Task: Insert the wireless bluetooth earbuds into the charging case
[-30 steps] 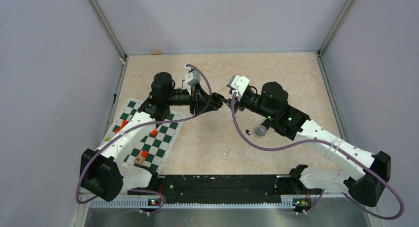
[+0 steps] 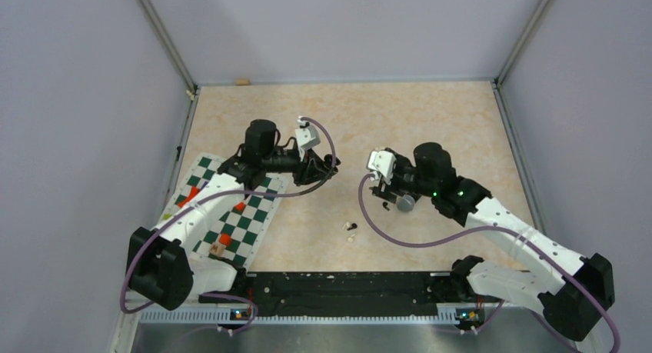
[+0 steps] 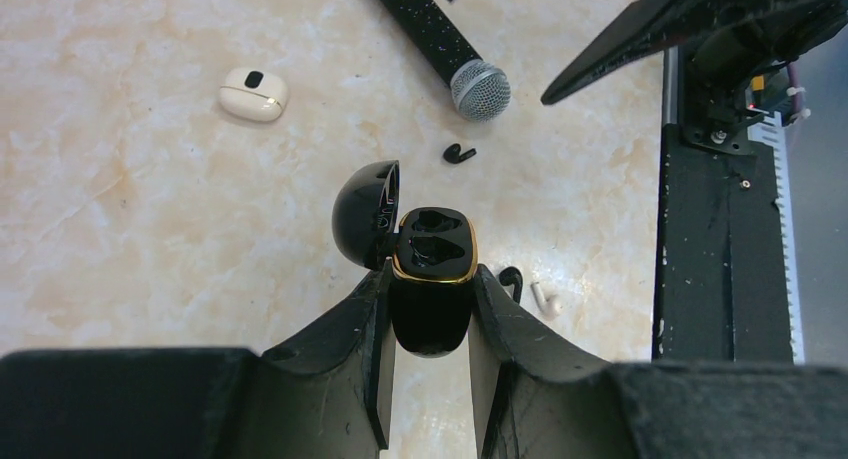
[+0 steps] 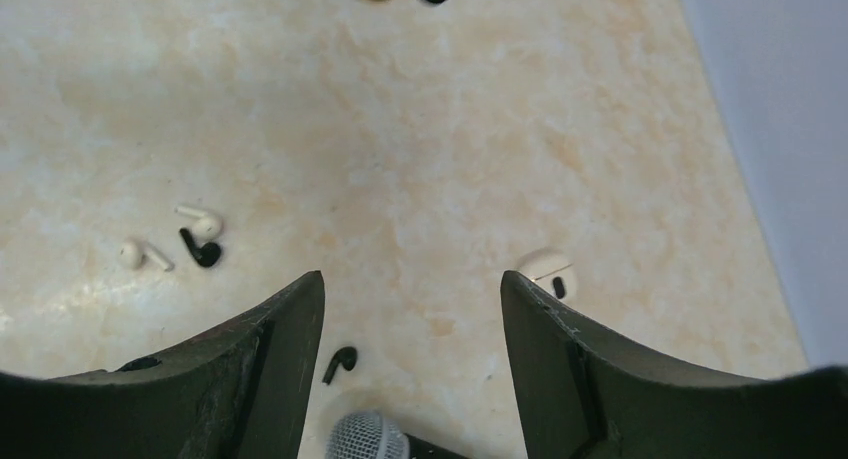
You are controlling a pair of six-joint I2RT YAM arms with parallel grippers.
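My left gripper is shut on a glossy black charging case [image 3: 432, 259] with gold trim; its lid stands open. A black earbud [image 3: 510, 279] and two white earbuds [image 3: 548, 302] lie on the table near it, another black earbud [image 3: 458, 154] farther off. In the right wrist view these show as black earbuds [image 4: 205, 249] and white ones [image 4: 205, 222]. A closed white case [image 3: 252, 97] lies apart. My right gripper is open above the table, nothing between its fingers.
A microphone [image 3: 480, 89] lies on the right of the table. A checkered board [image 2: 254, 222] with orange pieces is beside the left arm. The back of the table [image 2: 346, 107] is clear.
My right gripper has pulled away from the held case, down and rightward in the top view. My left gripper with the case has shifted slightly down.
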